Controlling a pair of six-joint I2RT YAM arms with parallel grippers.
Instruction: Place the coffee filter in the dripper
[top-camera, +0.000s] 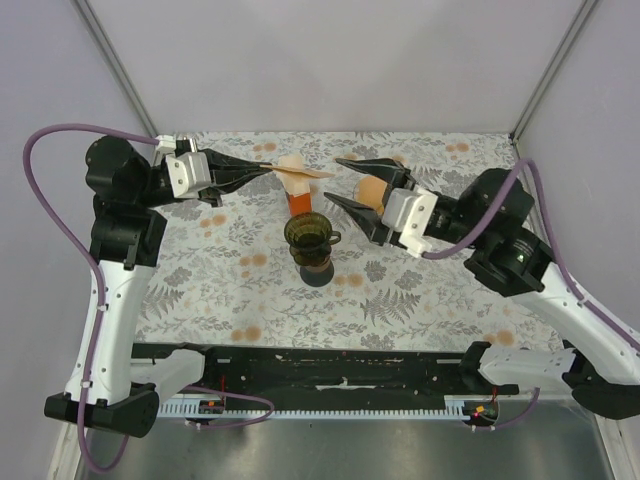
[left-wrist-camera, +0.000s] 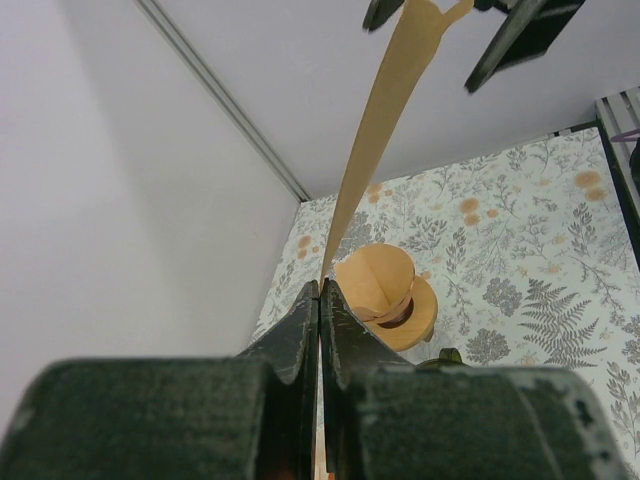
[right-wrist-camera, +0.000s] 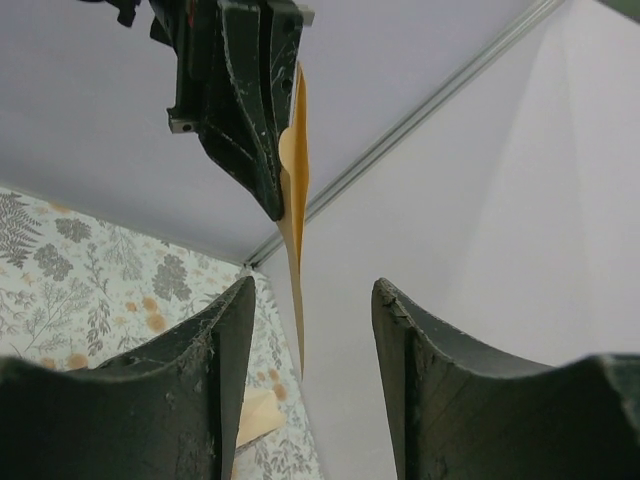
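A tan paper coffee filter (top-camera: 305, 172) (left-wrist-camera: 385, 105) (right-wrist-camera: 294, 200) hangs edge-on from my left gripper (top-camera: 266, 168), which is shut on it at one end. The filter's far end reaches toward my right gripper (top-camera: 340, 178), which stands open with nothing between its fingers; in the right wrist view the filter shows beyond that gap. The olive dripper (top-camera: 312, 235) sits on a dark stand below and between the grippers, mostly hidden in the left wrist view.
An orange box (top-camera: 299, 203) with paper filters stands behind the dripper. A tan cone-like holder (top-camera: 371, 193) (left-wrist-camera: 375, 280) is partly behind my right gripper. The patterned mat is mostly clear, with pale walls around it.
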